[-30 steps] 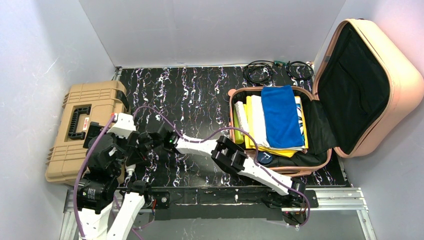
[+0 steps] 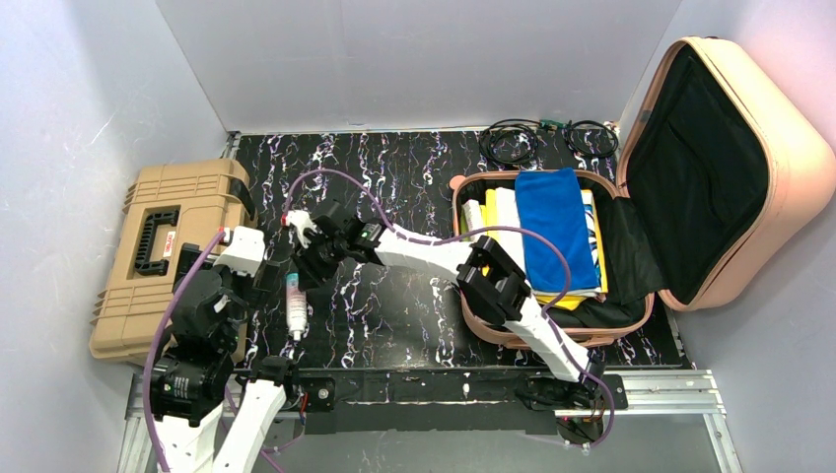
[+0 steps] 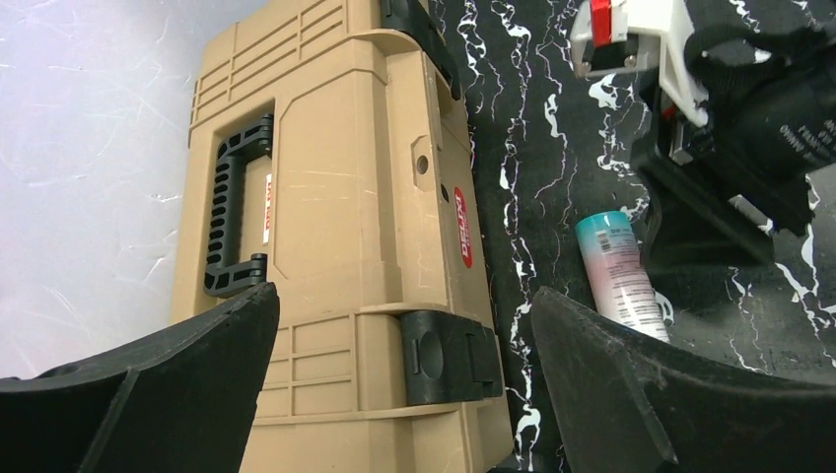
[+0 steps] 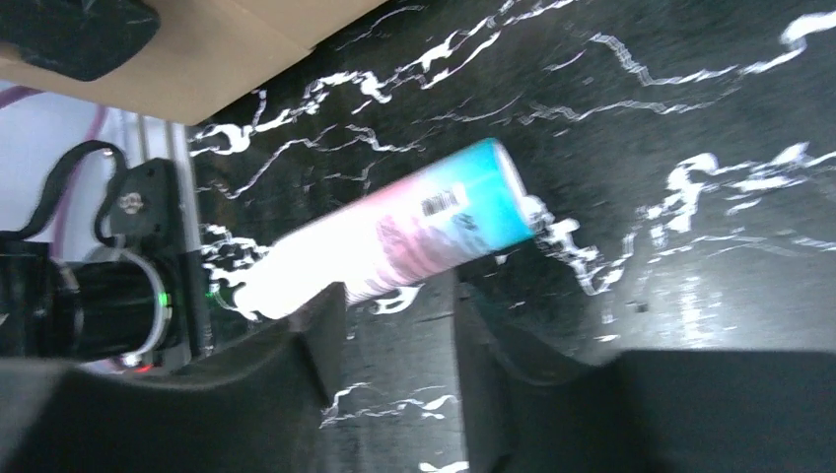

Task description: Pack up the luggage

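A white and pink bottle [image 2: 297, 313] with a teal end lies on the black marbled table. In the right wrist view, this bottle [image 4: 399, 232] is slightly blurred and sits just past my right gripper. That gripper is part open, bare table showing in the gap between its fingers; whether a tip touches the bottle I cannot tell. Wide open and empty, my left gripper hangs over the tan case. On the right stands the open pink suitcase [image 2: 459, 182], holding a blue cloth [image 2: 557, 232] over white and yellow folded items.
The tan hard case [image 2: 148, 202] occupies the left side. Coiled black cables [image 2: 510, 144] lie at the back. My right arm reaches across the suitcase's front-left corner, covering some contents. The middle back of the table is clear.
The bottle, earlier close by the tan case and partly hidden, has shifted right and now lies clear of it. My right gripper has moved right and just as far back; the left arm has moved only slightly.
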